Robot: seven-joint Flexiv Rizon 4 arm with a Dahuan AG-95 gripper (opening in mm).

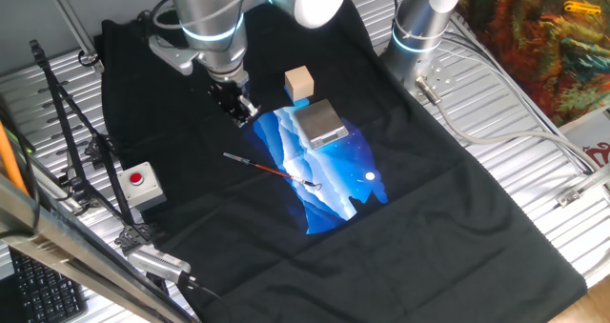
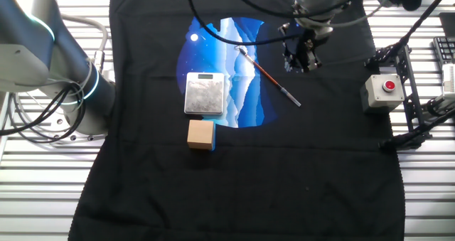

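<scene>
My gripper [image 1: 246, 115] hangs over the black cloth near the edge of the blue printed sheet [image 1: 338, 190]; its dark fingers blend into the cloth, so whether they are apart does not show. On the sheet lies a silver scale [image 1: 321, 123], also seen from above as a scale [image 2: 205, 94] with a small display. A tan box [image 1: 299, 82] with a blue side stands at the scale's end, close to the sheet's edge. A thin reddish-brown brush-like stick [image 2: 269, 75] lies partly on the sheet and partly on the cloth, touched by nothing of mine.
A white box with a red button [image 1: 138, 182] stands at the cloth's side beside a black frame [image 1: 81, 137]. Cables [image 2: 234, 38] cross above the sheet. The robot's base [image 1: 416, 37] stands at the opposite side. Much of the black cloth [image 2: 284, 191] is bare.
</scene>
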